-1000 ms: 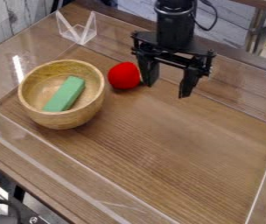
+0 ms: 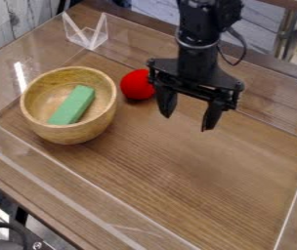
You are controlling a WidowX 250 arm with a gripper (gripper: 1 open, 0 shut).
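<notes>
The black robot gripper (image 2: pixel 188 105) hangs over the middle of the wooden table (image 2: pixel 178 195), its two fingers spread apart and pointing down. Left of it a red round object (image 2: pixel 136 84) lies on the table, partly behind the gripper. Nothing is between the fingers.
A wooden bowl (image 2: pixel 43 88) with a green block (image 2: pixel 73 106) inside sits at the left. A small clear plastic piece (image 2: pixel 86 29) stands at the back left. The front and right of the table are clear.
The gripper has come forward and lower toward the camera. A light green object seen beside the red one earlier is now hidden behind the gripper.
</notes>
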